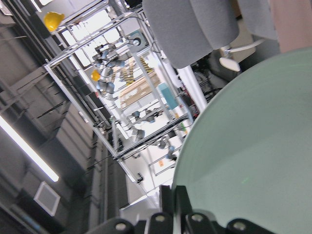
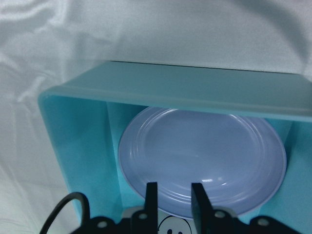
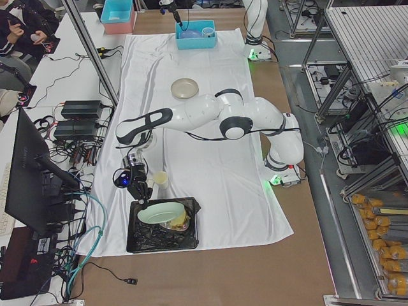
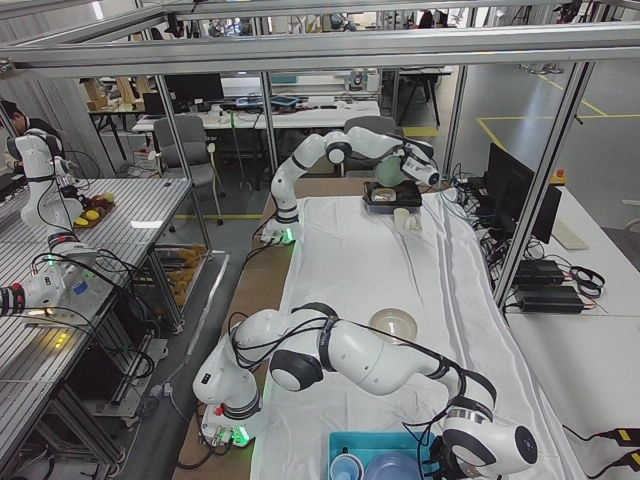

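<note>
A pale green plate [image 3: 160,212] is held by my left gripper, shut on its rim, over a black bin [image 3: 140,239] lined with plastic; yellow and wrapped items [image 3: 182,223] show beneath it. In the left wrist view the plate fills the right side. My right gripper stands open above a blue bin [image 2: 78,141] holding a lilac plate [image 2: 200,156]; nothing shows between its fingers. A cup [image 4: 346,468] is also in that bin.
A beige plate [image 3: 184,88] lies mid-table on the white cloth [image 3: 223,185]. A cream cup [image 3: 160,180] stands just behind the black bin. The cloth's right part is largely clear.
</note>
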